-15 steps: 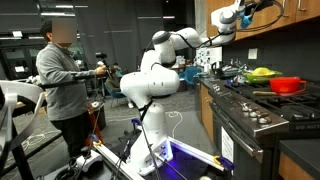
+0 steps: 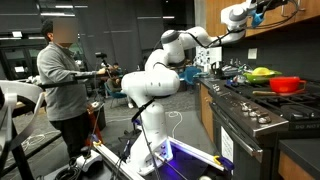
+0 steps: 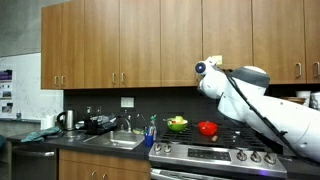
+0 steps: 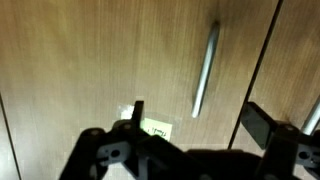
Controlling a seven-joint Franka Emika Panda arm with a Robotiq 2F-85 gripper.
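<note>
In the wrist view, a slim metal handle (image 4: 207,70) runs upright on a wooden cabinet door (image 4: 80,60). My gripper faces this door, fingers wide apart and empty. The handle's lower end shows between the two fingers, though the distance from them to it is hard to judge. Seen from outside, the arm's end (image 3: 203,69) is up at the lower part of the upper cabinets (image 3: 148,50), above the stove; the fingertips are too small to make out there.
A pale note (image 4: 157,127) is stuck on the door, and a second handle (image 4: 312,117) stands past the door gap at right. Below the arm, a red pot (image 3: 208,128) and a green bowl (image 3: 177,124) sit by the stove. A person (image 2: 65,90) stands at left.
The arm's upper end has shifted slightly to the right, towards the cabinets. The pots and the cabinet doors look the same.
</note>
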